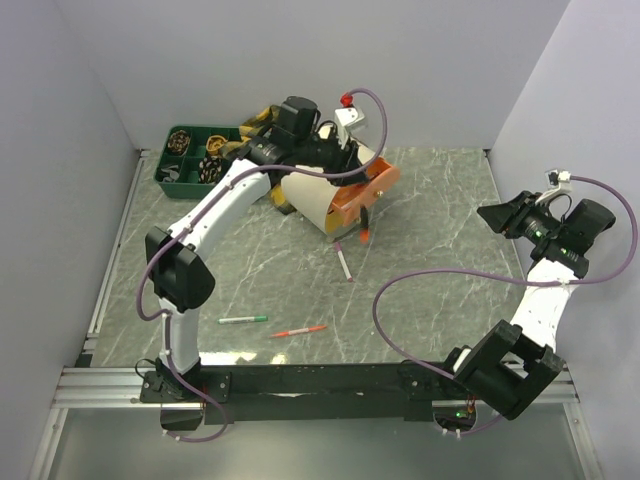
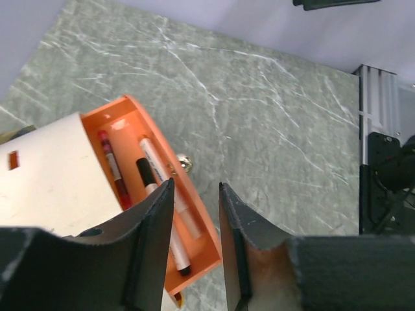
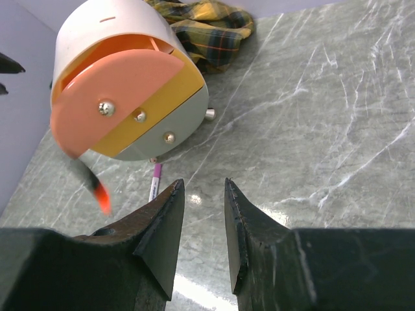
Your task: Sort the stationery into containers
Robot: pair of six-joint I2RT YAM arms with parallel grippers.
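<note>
My left gripper hangs over the open orange drawer [image 2: 130, 129] of the white rounded organizer [image 2: 52, 175]; markers [image 2: 110, 155] lie in it. A blurred dark, orange-tipped marker [image 3: 94, 181] is in the air below the drawer front [image 3: 136, 78], apparently falling; it shows in the top view too [image 1: 365, 230]. A purple marker [image 1: 343, 260], a green marker [image 1: 243, 320] and an orange marker [image 1: 297, 330] lie on the table. My right gripper is at the right side, fingers apart, nothing between them. The left fingers are part open and empty.
A green compartment tray [image 1: 174, 187] with pine cones stands at back left, beside a plaid cloth [image 3: 211, 42]. The right half of the table [image 1: 440, 240] is clear. Purple cables loop over the workspace.
</note>
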